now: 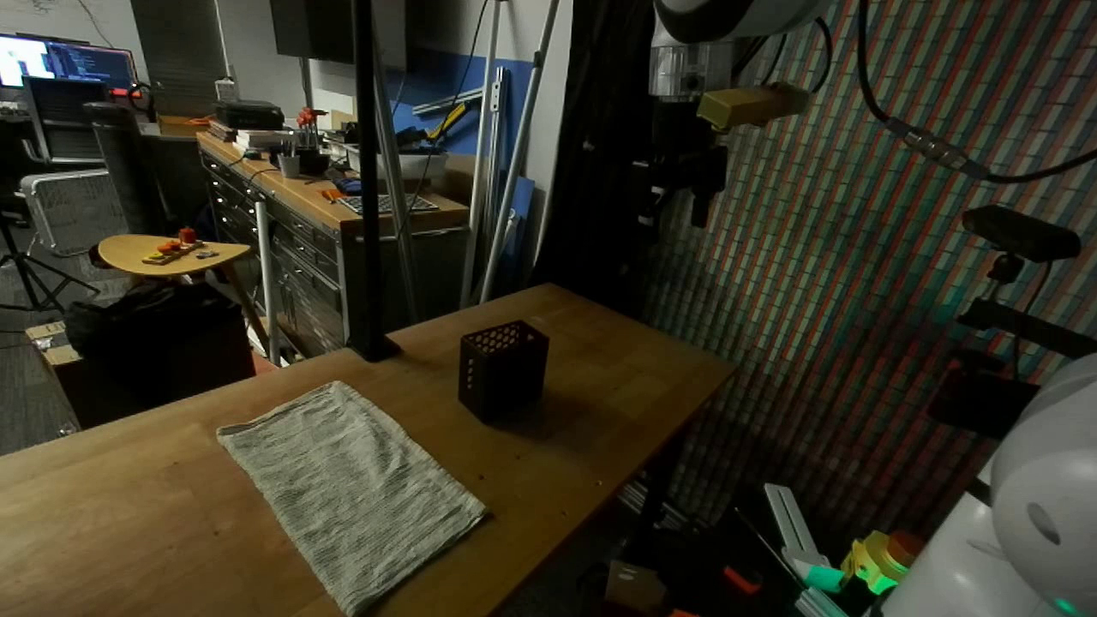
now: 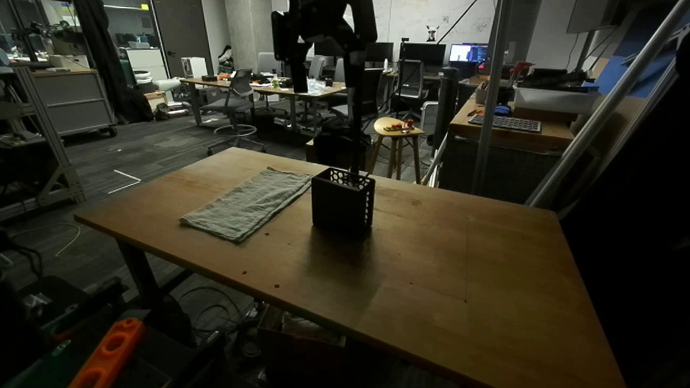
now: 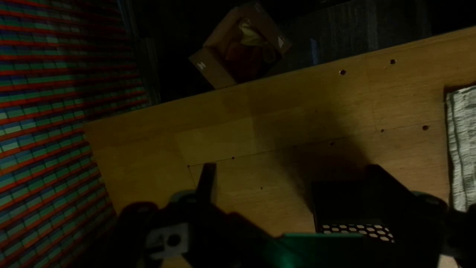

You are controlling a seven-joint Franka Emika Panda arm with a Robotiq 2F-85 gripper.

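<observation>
A black basket (image 1: 503, 372) with hexagonal holes stands upright on the wooden table (image 1: 627, 360). A grey-green cloth (image 1: 355, 483) lies flat beside it, with a clear strip of wood between them. High above the table my gripper (image 2: 328, 74) hangs open, and nothing shows between its fingers. From the wrist, the gripper looks down on bare wood, while the basket (image 3: 339, 201) sits low on the right, partly covered by one finger. Only an edge of the cloth (image 3: 464, 143) enters that view. The inside of the basket is too dark to make out.
A thin black pole (image 1: 364, 206) rises at the table's back edge, behind the basket. The patterned wall (image 1: 823, 308) stands past the table's end. Bare wood (image 2: 491, 271) spreads widely on the basket's right in the second exterior view.
</observation>
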